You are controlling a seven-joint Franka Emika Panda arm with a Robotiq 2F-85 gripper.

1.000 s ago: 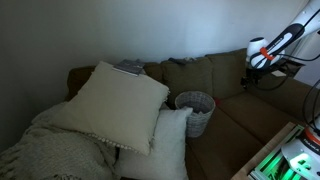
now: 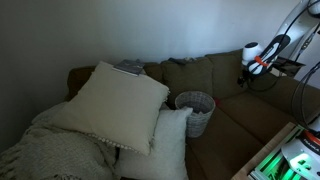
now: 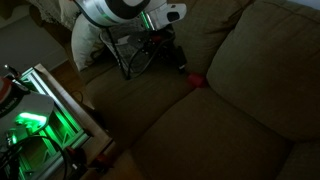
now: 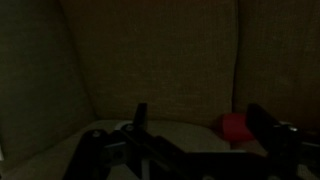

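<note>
A small red object [image 4: 235, 127] lies at the back of the seat in the wrist view, close to the right finger and partly hidden by it. In exterior view 2 the same red object [image 3: 195, 82] rests where the seat meets the backrest. My gripper is open, its dark fingers wide apart with nothing between them. Seen in exterior view 2, the gripper [image 3: 182, 68] hangs just left of the red object and above the seat. From exterior view 1 the gripper [image 2: 243, 82] is small and dark at the couch's far right, and the red object can just be made out right of the basket, at the back of the seat.
A light woven basket [image 2: 195, 112] stands on the couch near its middle. Large white pillows [image 2: 122, 103] and a blanket [image 2: 58, 150] cover the left side. The brown seat [image 2: 225, 140] is otherwise clear between basket and arm base [image 2: 300, 157].
My arm has shifted a little to the left in exterior view 1, its white wrist section now slightly lower. Basket, pillows and blanket have stayed put.
</note>
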